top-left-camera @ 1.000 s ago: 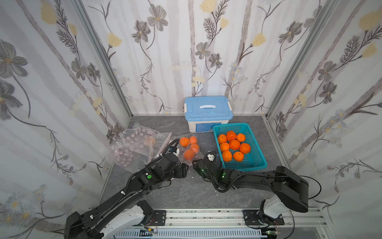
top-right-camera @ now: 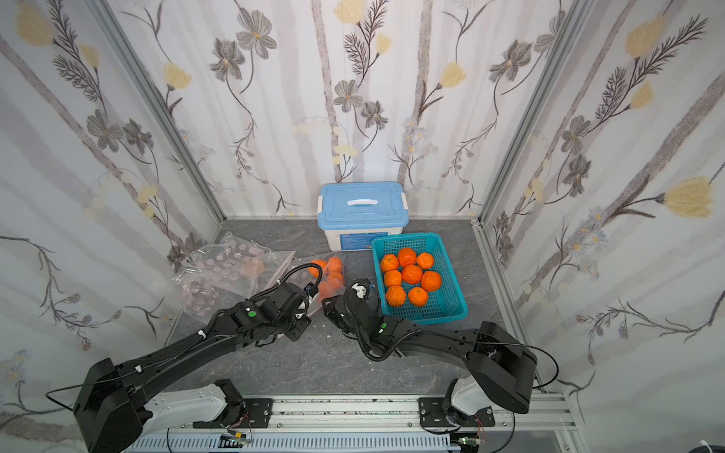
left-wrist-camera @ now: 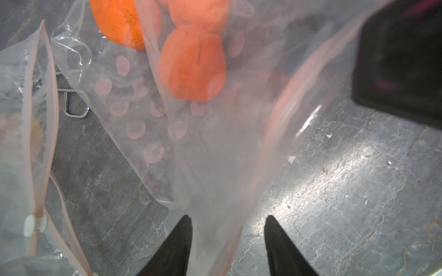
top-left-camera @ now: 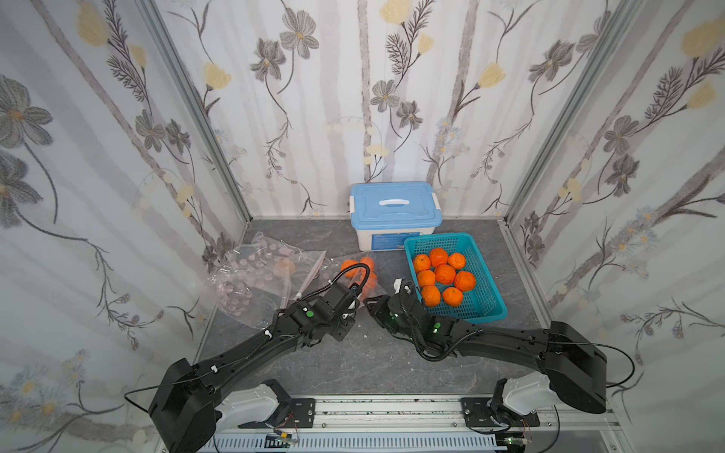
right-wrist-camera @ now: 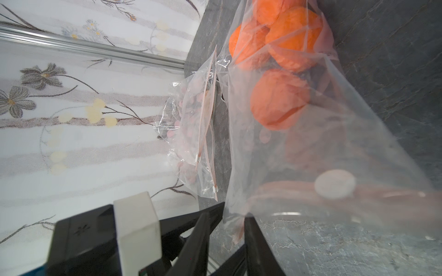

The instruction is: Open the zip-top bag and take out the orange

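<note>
A clear zip top bag [right-wrist-camera: 294, 158] with several oranges [right-wrist-camera: 280, 99] at its bottom lies on the grey table, its pinkish zip edge toward my grippers. A white round slider [right-wrist-camera: 335, 184] shows on that zip in the right wrist view. My left gripper is part open, with the bag's zip edge running between its fingers, no firm grip visible. My right gripper is also part open; a corner of the bag hangs by its fingertips, and whether it touches them is unclear. From above, both arms hide the bag's mouth.
At left lies a second clear bag [top-left-camera: 256, 275] with pink dots and one orange inside. A teal basket [top-left-camera: 491, 298] of oranges stands close to the right arm, a blue-lidded box [top-left-camera: 395, 205] behind. Bare table [top-left-camera: 362, 366] lies in front.
The left gripper has moved right and slightly forward, turning as it covers part of the bag. The right gripper stays nearly in place, while its elbow has swung a little to the right.
</note>
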